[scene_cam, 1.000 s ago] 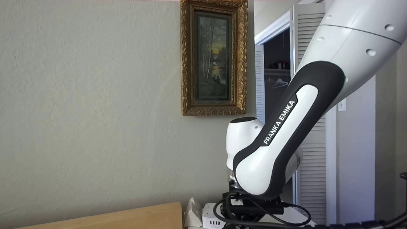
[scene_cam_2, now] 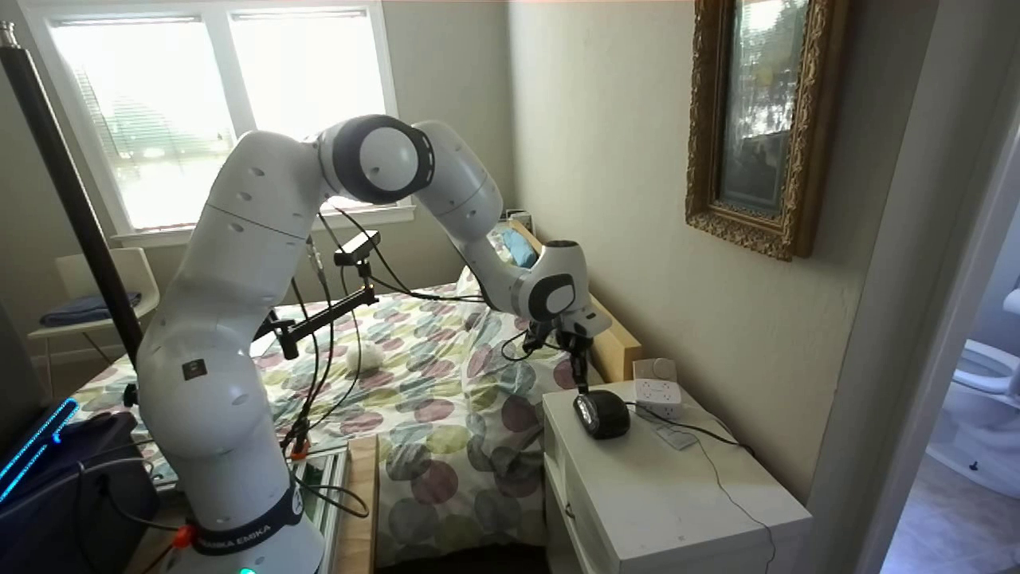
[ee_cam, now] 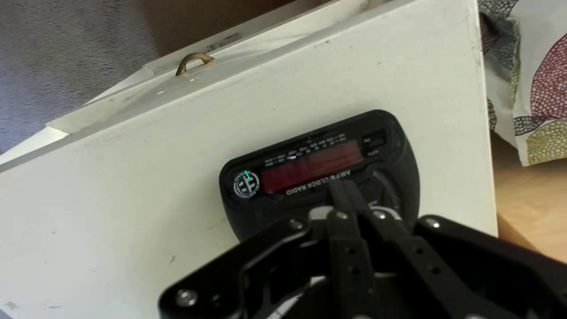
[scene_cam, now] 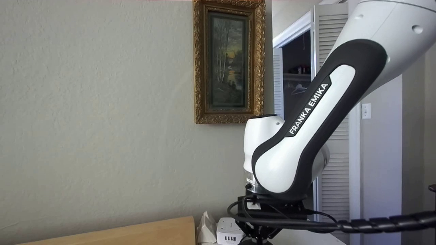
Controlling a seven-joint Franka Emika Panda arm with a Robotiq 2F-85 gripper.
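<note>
A black AM/FM clock radio (ee_cam: 313, 165) lies on the white dresser, its red display and round logo showing in the wrist view. My gripper is shut over the radio's button area, with nothing visible between its fingers. The gripper and wrist hide the radio's lower part. Exterior view 2 shows the gripper (scene_cam_2: 581, 386) pointing down at the top edge of the radio (scene_cam_2: 602, 414); whether they touch I cannot tell. The forearm, wrist and upper gripper body appear clearly in exterior view 1.
The white dresser top (scene_cam_2: 688, 497) is largely bare in front. Behind the radio are a white power outlet block (scene_cam_2: 657, 394) and a trailing cord. The wall stands close on one side, with a bed (scene_cam_2: 449, 402) and its wooden headboard (scene_cam_2: 613, 343) on the other.
In exterior view 1 the arm and wrist have risen and shifted slightly right. The cable at the wrist has lifted as well.
</note>
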